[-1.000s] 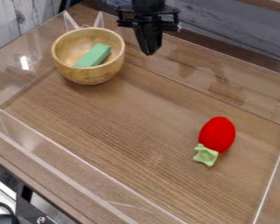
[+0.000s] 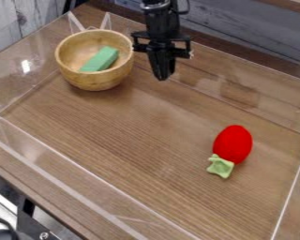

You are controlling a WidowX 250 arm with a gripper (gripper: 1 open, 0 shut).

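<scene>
A black gripper [image 2: 164,49] hangs over the back of the wooden table, just right of a round tan bowl [image 2: 80,77]; it is shut, and nothing shows between its fingers. A green block [image 2: 100,59] lies inside the bowl. At the right front a red rounded object [image 2: 232,143] lies with a small pale green piece [image 2: 219,167] at its lower end.
The middle and front of the wooden table [image 2: 127,169] are otherwise clear. Dark hardware [image 2: 0,230] shows at the bottom left corner. The table's edges run along the left and right of the view.
The gripper has moved forward, still just right of the bowl. The bowl and the objects on the table have stayed in place.
</scene>
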